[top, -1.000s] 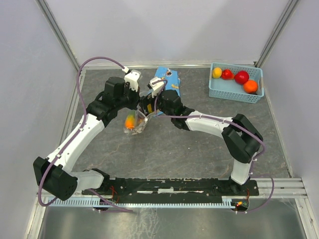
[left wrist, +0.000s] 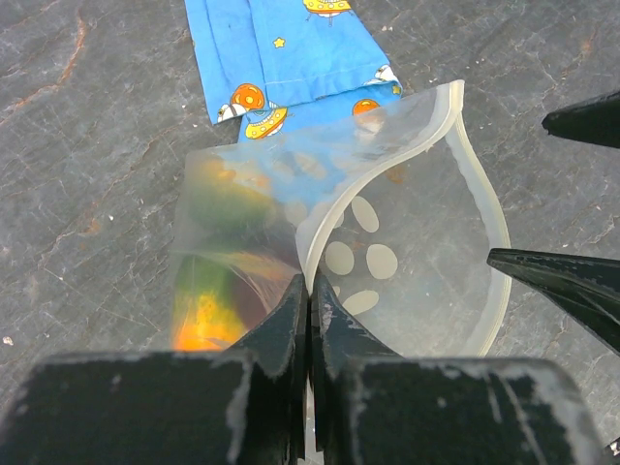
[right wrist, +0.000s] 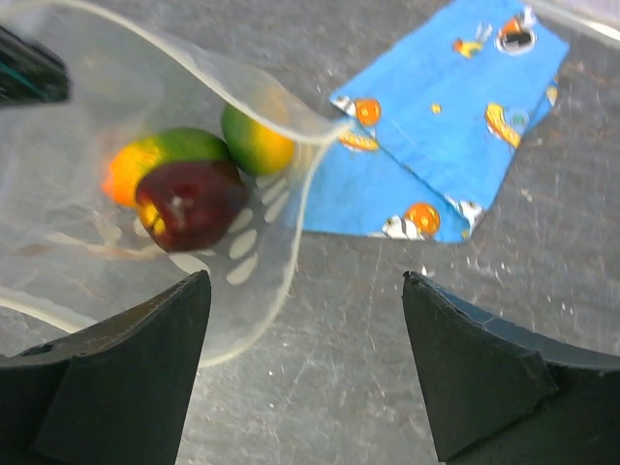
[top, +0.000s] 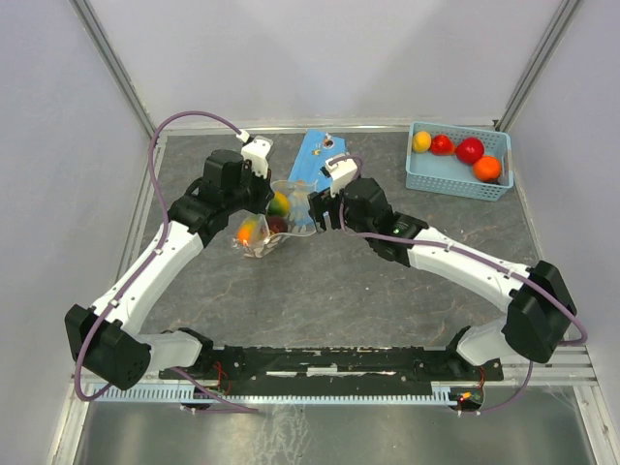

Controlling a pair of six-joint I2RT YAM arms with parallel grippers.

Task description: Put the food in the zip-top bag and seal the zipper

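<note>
The clear zip top bag (left wrist: 426, 262) lies with its mouth gaping toward the right. Inside it rest a dark red fruit (right wrist: 191, 205), a green-orange fruit (right wrist: 174, 155) and another green-orange fruit (right wrist: 254, 140). My left gripper is shut on the bag's upper rim, in the left wrist view. Just outside the mouth, my right gripper stands open, nothing between its fingers; the bag's near edge passes close to its left finger (right wrist: 174, 320).
A blue patterned cloth (top: 318, 160) lies flat behind the bag. At the back right, a light blue basket (top: 441, 174) holds several round fruits. The table's front and right middle are bare.
My right gripper has drawn back to the right, out of the bag's mouth. More fruit now shows in the bag. The left arm holds still.
</note>
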